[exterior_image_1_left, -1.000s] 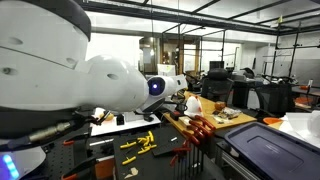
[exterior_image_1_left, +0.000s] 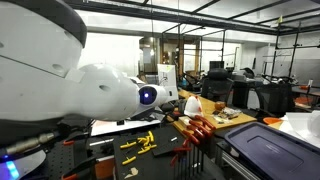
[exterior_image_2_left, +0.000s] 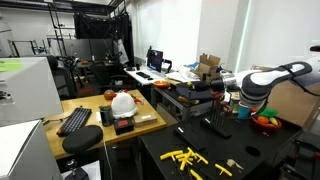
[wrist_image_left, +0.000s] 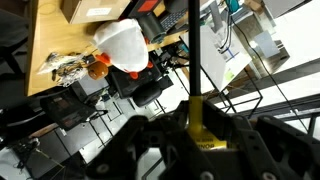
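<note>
In the wrist view my gripper is shut, and a small yellow-orange piece (wrist_image_left: 196, 108) shows in line with a dark upright bar. Its full shape is unclear. The camera looks out across the room, with the held piece clear of the table. In exterior view 1 the white arm (exterior_image_1_left: 105, 88) reaches in from the left over the table; its gripper end is hard to make out. Several yellow pieces (exterior_image_2_left: 187, 157) lie scattered on the dark table (exterior_image_2_left: 165, 145). Near the far edge, a black slotted rack (exterior_image_2_left: 217, 119) stands in exterior view 2.
Red-orange items (exterior_image_1_left: 197, 128) stand close to the arm's far end. A dark tray (exterior_image_1_left: 268, 147) lies at the right. A bowl with colourful things (exterior_image_2_left: 266, 121) sits by the arm's base. On the wooden table behind is a white helmet (exterior_image_2_left: 123, 105).
The arm's wrist has shifted left and slightly down in exterior view 1, and the upper arm has also moved left and slightly down. The yellow pieces on the table look unmoved.
</note>
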